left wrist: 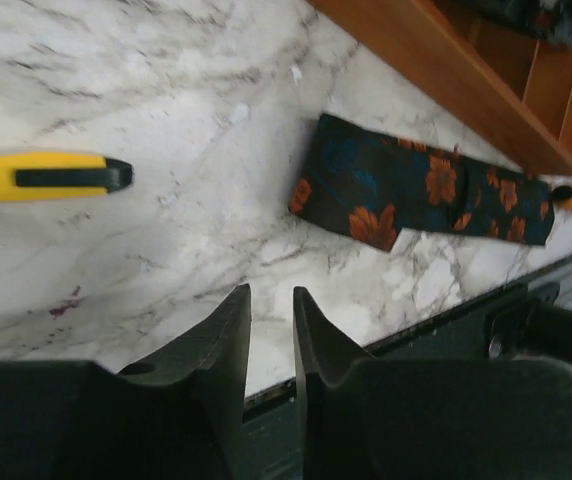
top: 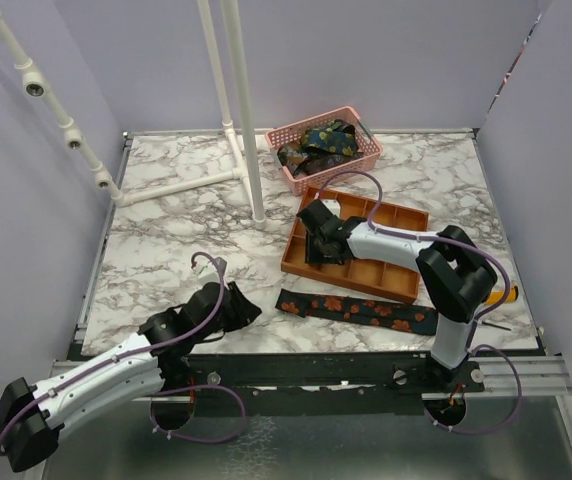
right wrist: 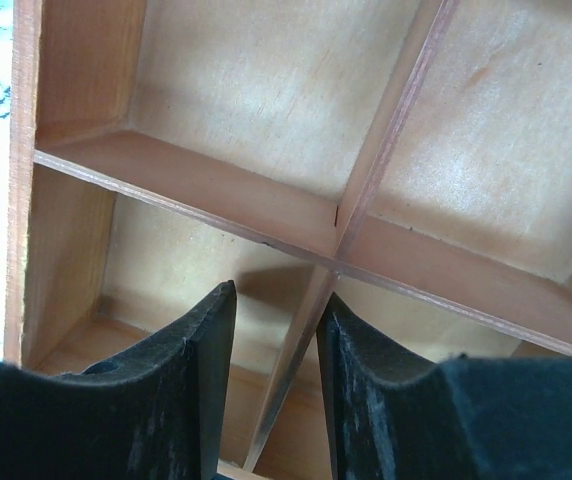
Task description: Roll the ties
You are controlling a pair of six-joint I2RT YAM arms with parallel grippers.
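Note:
A dark tie with orange flowers lies flat along the table's front side; its near end is folded over in the left wrist view. More dark patterned cloths, likely ties, fill a pink basket at the back. The brown wooden divided box stands just behind the tie. My right gripper is down in the box, shut on one of its thin dividers. Left of the tie, my left gripper is partly open with a narrow gap and nothing between its fingers.
A yellow and black tool lies on the marble left of my left gripper. An orange-yellow handled item is at the right edge. White pipes rise at the back left. The left middle of the table is clear.

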